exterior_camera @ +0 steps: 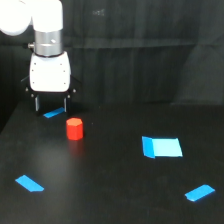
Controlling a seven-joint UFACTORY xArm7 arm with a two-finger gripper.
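Observation:
A white arm reaches down at the upper left of the camera view, and its gripper stands open, the dark fingers wide apart. Nothing shows between them. To the right of the gripper and nearer the camera, a small red block rests on the dark table, apart from the fingers. Right of centre lies a light blue square with a darker blue strip along its left side.
Blue strips lie on the table: one just below the gripper, one at the front left, another at the front right. A dark curtain closes off the back. Much of the table's middle is bare.

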